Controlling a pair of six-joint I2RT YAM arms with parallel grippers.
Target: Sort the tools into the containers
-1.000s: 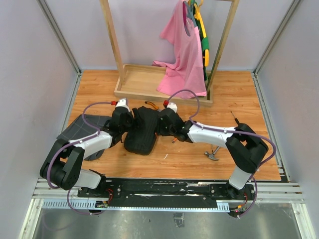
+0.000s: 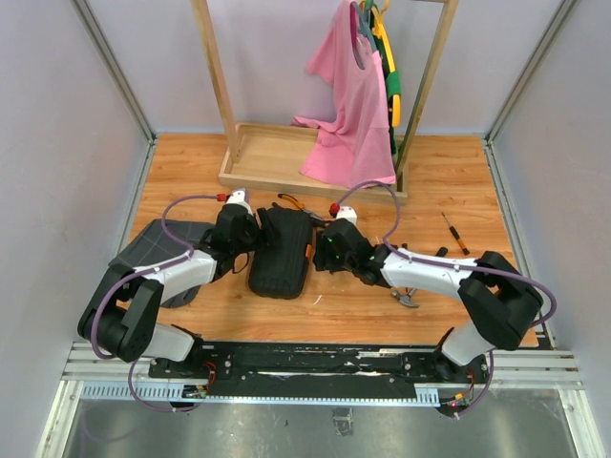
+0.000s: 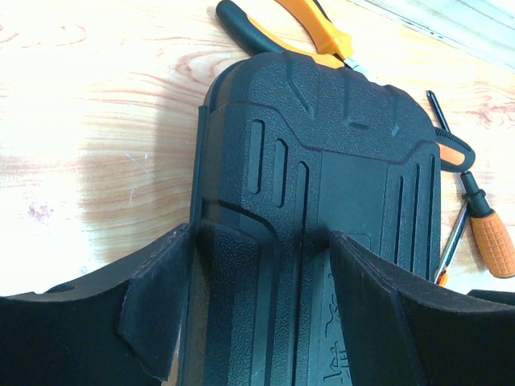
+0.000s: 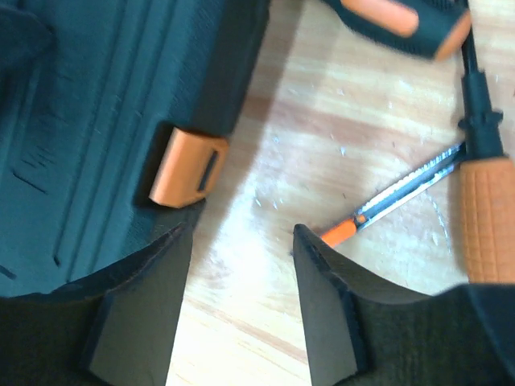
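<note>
A black tool case (image 2: 281, 262) with an orange latch (image 4: 185, 169) stands mid-table. My left gripper is at its left end, fingers either side of a raised edge; whether it grips is unclear. My right gripper is apart from the case's right side, part open with nothing between its fingers. Yellow-handled pliers (image 3: 318, 24) lie behind the case. An orange-handled screwdriver (image 3: 489, 233) and a small orange-tipped tool (image 4: 386, 201) lie to its right. A hammer (image 2: 405, 297) and another screwdriver (image 2: 453, 229) are farther right.
A dark flat mat or case (image 2: 153, 243) lies at the left. A wooden rack (image 2: 253, 176) with hanging pink and green clothes stands at the back. The front middle of the table is mostly clear.
My right gripper has moved right and toward the front, away from the case. The case has shifted slightly right. The left arm has moved very little.
</note>
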